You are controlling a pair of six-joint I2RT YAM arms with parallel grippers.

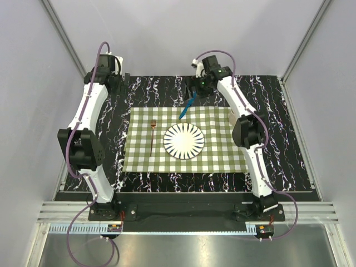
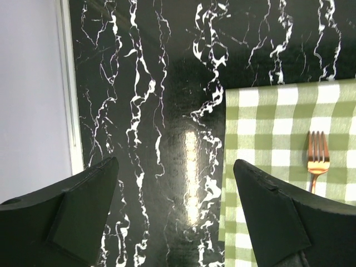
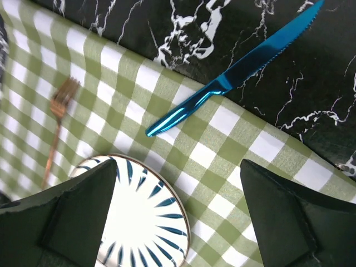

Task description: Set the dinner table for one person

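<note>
A blue knife [image 3: 228,80] lies slantwise across the back edge of the green-and-white checked placemat [image 1: 222,144]. Its handle rests on the cloth and its blade on the black table. Above the blade end stands my right gripper [image 1: 194,88], open, with nothing between its fingers. The white plate [image 1: 183,141] with dark rim stripes sits mid-mat, and a copper fork [image 1: 153,136] lies to its left. Behind my right forearm, a beige cup [image 1: 232,118] is mostly hidden. My left gripper [image 1: 123,81] hangs open and empty over the table's back left, off the mat, as the left wrist view confirms.
Black marbled table [image 1: 111,139] surrounds the mat and is bare along the left and front. Grey walls [image 1: 28,83] close in the left, back and right sides. The mat right of the plate is clear in front of the right arm.
</note>
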